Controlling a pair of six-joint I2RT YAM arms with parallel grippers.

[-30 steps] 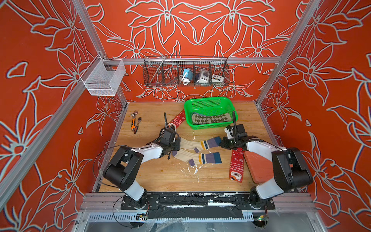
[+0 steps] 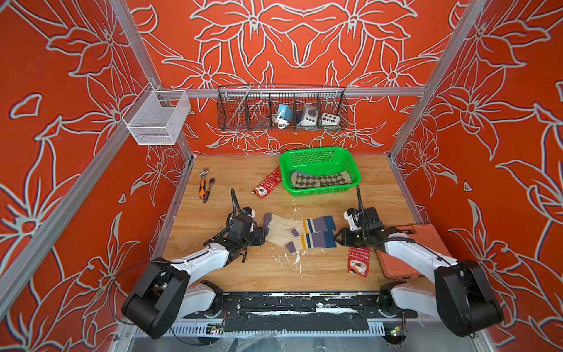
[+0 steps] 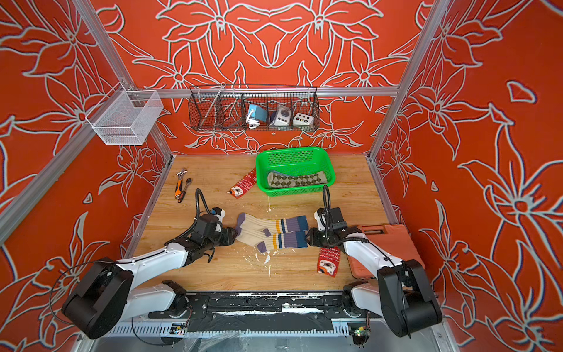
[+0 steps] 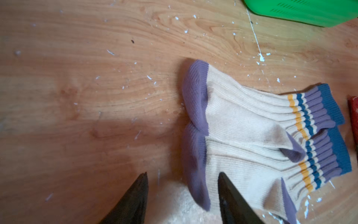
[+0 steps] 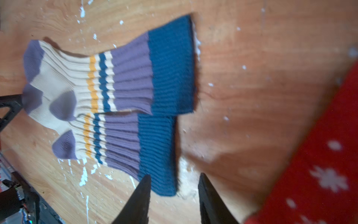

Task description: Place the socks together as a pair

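Two cream socks with purple toes and heels and striped purple, blue and yellow cuffs lie side by side, touching: the upper sock (image 4: 242, 108) toward the back, the lower sock (image 4: 242, 175) toward the front. My left gripper is open at their toe end, nothing between its fingers. My right gripper is open by the cuff end, also empty. A red patterned sock (image 2: 358, 261) lies beside the right gripper, and another red sock (image 2: 266, 184) lies by the green basket (image 2: 319, 153).
The green basket holds an argyle sock (image 2: 319, 180). Tools (image 2: 205, 187) lie at the back left, and an orange case (image 2: 410, 258) at the right. Bare table lies along the front and left.
The back cream sock has moved toward the front, against the other. Both arms have since drawn toward the front, the left one also outward, to the ends of the front cream sock.
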